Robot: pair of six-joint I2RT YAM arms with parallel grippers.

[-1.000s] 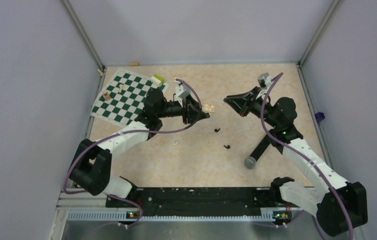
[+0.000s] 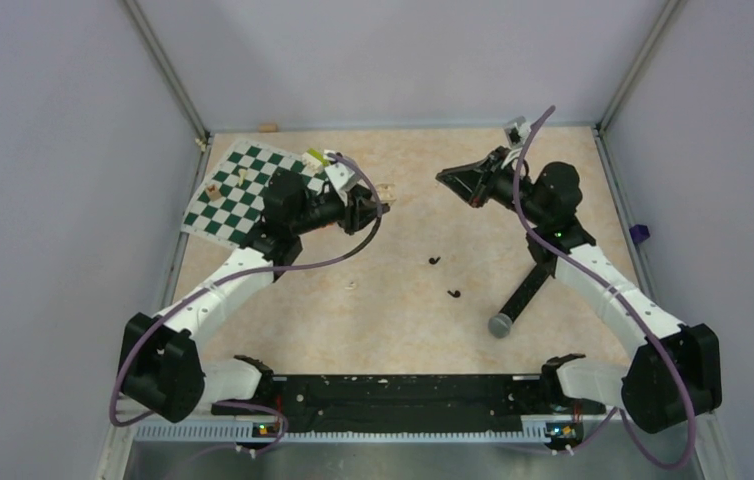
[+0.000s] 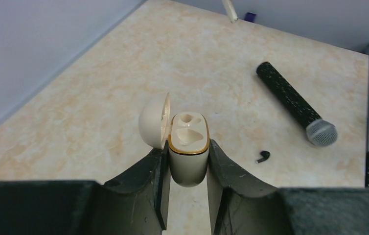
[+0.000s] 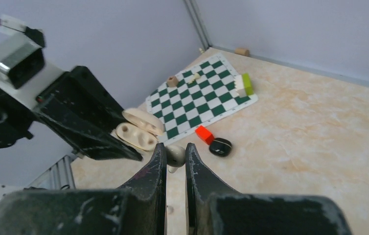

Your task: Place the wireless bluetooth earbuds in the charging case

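A cream charging case (image 3: 188,164) with its lid (image 3: 154,122) swung open is clamped in my left gripper, sockets facing up and empty. From the right wrist view, the same case (image 4: 136,136) shows to the left. My right gripper is shut on a white earbud (image 4: 175,155), its rounded end showing between the fingertips; the pads hide part of it. In the top view the left gripper (image 2: 385,208) and right gripper (image 2: 440,178) face each other, well apart. A small white piece, perhaps the second earbud (image 2: 351,285), lies on the table.
Two small black earbud-like pieces (image 2: 435,260) lie mid-table. A black microphone (image 2: 521,303) rests near the right arm. At the far left is a green checkered board (image 2: 238,190). A red block (image 4: 204,134) and a black rounded object (image 4: 220,147) lie beside it.
With the case in it, the left gripper went left and toward the far side of the table. The right gripper is slightly farther back and left than before.
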